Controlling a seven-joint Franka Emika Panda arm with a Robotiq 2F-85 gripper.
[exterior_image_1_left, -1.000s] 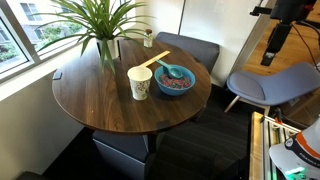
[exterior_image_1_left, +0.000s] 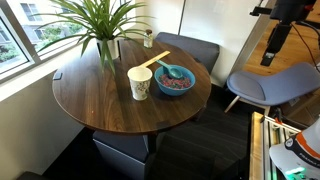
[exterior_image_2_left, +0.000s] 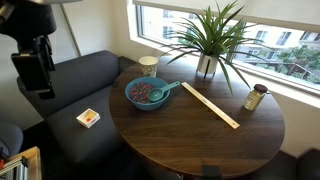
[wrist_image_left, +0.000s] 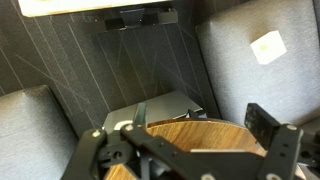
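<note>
On the round brown table (exterior_image_1_left: 90, 100) sits a blue bowl (exterior_image_1_left: 175, 88) holding small dark reddish pieces. A teal spoon (exterior_image_2_left: 168, 88) rests in it, its handle over the rim. Beside the bowl stands a patterned paper cup (exterior_image_1_left: 140, 84), upright. My gripper is away from the table's objects; in the wrist view its two dark fingers are wide apart, with nothing between them. It shows as a dark shape at the upper left of exterior view 2, and part of the arm (exterior_image_1_left: 290, 35) appears at the upper right of exterior view 1.
A long light wooden strip (exterior_image_2_left: 212, 106) lies flat on the table. A potted plant (exterior_image_2_left: 208, 65) stands near the window, and a small jar (exterior_image_2_left: 255, 97) near the table's edge. Grey chairs (exterior_image_1_left: 262, 86) surround it; one bears a small pale item (exterior_image_2_left: 88, 118).
</note>
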